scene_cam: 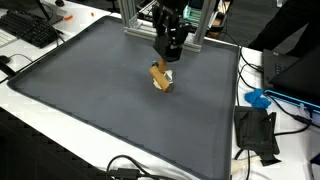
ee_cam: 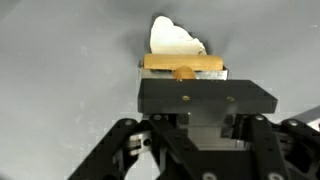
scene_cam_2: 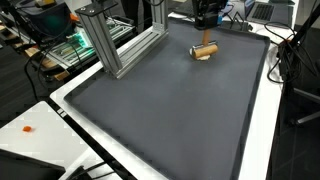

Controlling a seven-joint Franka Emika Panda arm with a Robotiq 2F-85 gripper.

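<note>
My gripper (scene_cam: 165, 56) points down over the tabletop, shut on the upright orange handle of a wooden mallet-like tool. The tool's tan cylindrical head (scene_cam: 160, 77) lies crosswise under the handle and looks low over the table. In the second exterior view the head (scene_cam_2: 203, 50) sits below the gripper. A small white lump (scene_cam: 169, 77) is partly hidden behind the head. From the wrist, the white lump (ee_cam: 173, 40) shows just beyond the wooden head (ee_cam: 185, 62). Whether the head touches the lump or the table, I cannot tell.
The grey tabletop (scene_cam_2: 160, 110) is wide and clear in front of the tool. A silver-grey metal stand (scene_cam_2: 128, 55) rises along one edge. A black pouch (scene_cam: 256, 130), a blue object (scene_cam: 257, 98) and cables lie off the right side.
</note>
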